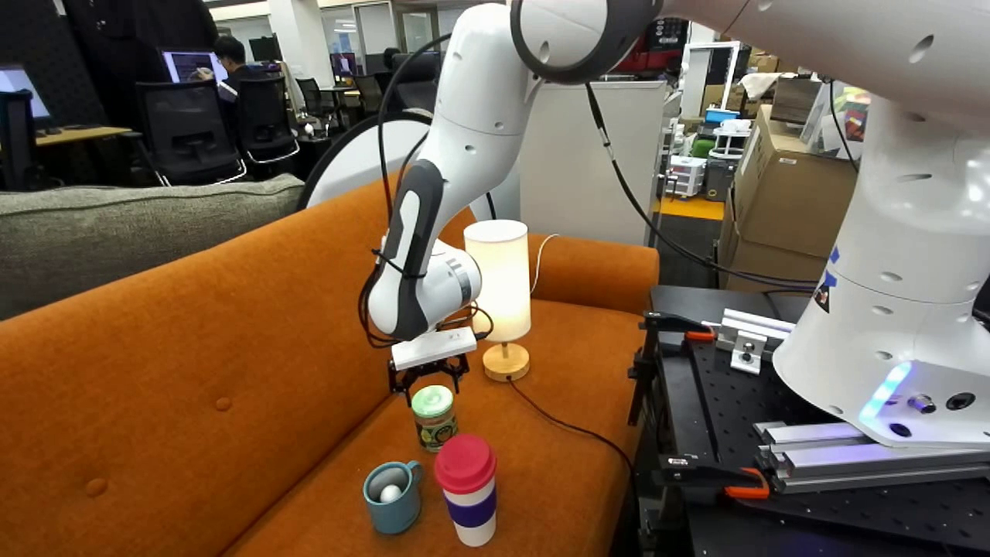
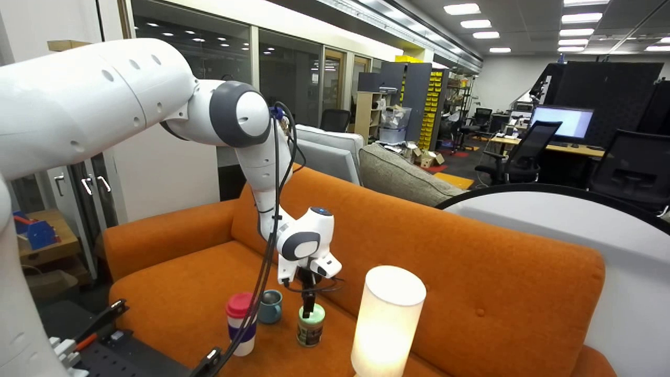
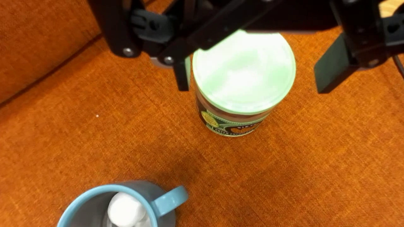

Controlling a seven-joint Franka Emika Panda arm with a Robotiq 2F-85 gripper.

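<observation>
Upright on the orange couch seat stands a jar with a pale green lid and a dark label. My gripper is open just above it. In the wrist view the jar's lid shows between the two fingers, close to the left finger and well apart from the right finger. A blue mug with a white round object inside stands nearer the front. Beside the mug is a white cup with a red lid and purple band.
A lit table lamp on a wooden base stands close behind the gripper, its cord running over the seat. The couch backrest rises along one side. A black table carries the arm's base.
</observation>
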